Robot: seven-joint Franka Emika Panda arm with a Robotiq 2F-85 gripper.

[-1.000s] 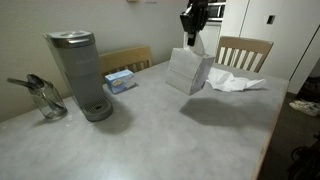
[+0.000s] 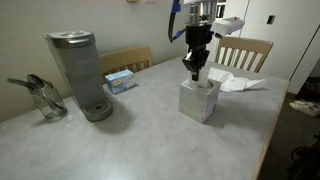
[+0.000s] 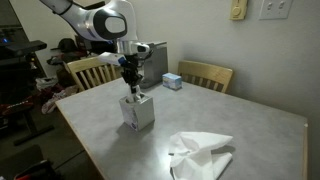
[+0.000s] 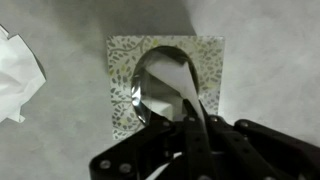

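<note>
A pale patterned tissue box (image 2: pixel 197 104) stands upright on the grey table, also seen as a white box (image 3: pixel 143 113) in exterior view 2. Right over it, pointing down, is my gripper (image 2: pixel 195 77), its fingers shut. A white tissue (image 4: pixel 172 73) rises out of the oval opening to the fingertips and appears pinched between them. From above, the wrist view shows the box's leaf-print top (image 4: pixel 122 72), partly covered by my gripper.
A crumpled white tissue (image 3: pixel 200 157) lies on the table near the box. Farther off are a grey coffee maker (image 2: pixel 80 75), a small blue-and-white box (image 2: pixel 120 81) and a glass holding utensils (image 2: pixel 47 100). Chairs line the table. The middle of the tabletop is clear.
The tissue box, raised and tilted under my gripper about a second ago, has come down and now stands level on the table. My gripper has lowered with it.
</note>
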